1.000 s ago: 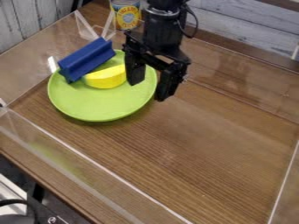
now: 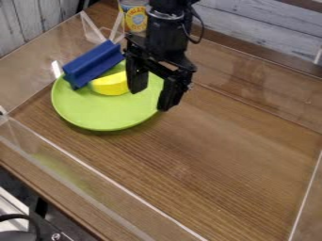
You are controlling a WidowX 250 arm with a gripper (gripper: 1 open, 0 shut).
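A black robot gripper (image 2: 158,85) hangs over the right part of a green plate (image 2: 94,115), its fingers pointing down; whether it holds anything is hard to tell. On the plate's back left rests a yellow object (image 2: 111,85), partly hidden by the gripper and by a blue block (image 2: 90,63) that leans over it.
Behind, near the top, stands a small can with a yellow label (image 2: 136,19). The wooden surface (image 2: 220,160) is clear to the right and front. Transparent edging runs along the left, and pale boards border the back.
The arm and gripper have shifted slightly to the left over the last second. The plate and the objects on it look unmoved.
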